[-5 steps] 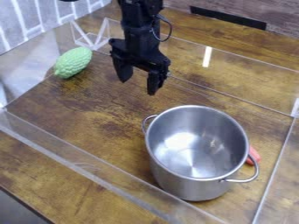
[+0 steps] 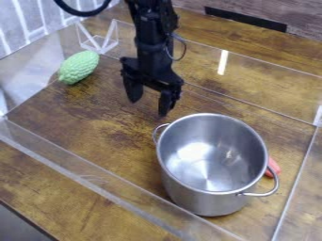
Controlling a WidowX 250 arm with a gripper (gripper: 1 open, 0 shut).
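My black gripper (image 2: 151, 99) hangs open over the middle of the wooden table, its fingers pointing down with nothing seen between them. To its left, near the back, lies a pale green bumpy object (image 2: 78, 68), apart from the gripper. A large steel pot (image 2: 209, 168) with two loop handles stands at the front right, below and right of the gripper.
A red object (image 2: 273, 168) is partly hidden behind the pot's right side. Clear plastic walls edge the work area. The table's middle and left front (image 2: 82, 132) are bare.
My gripper has moved slightly down in the view, toward the table and the pot. The pot and the green object are unmoved.
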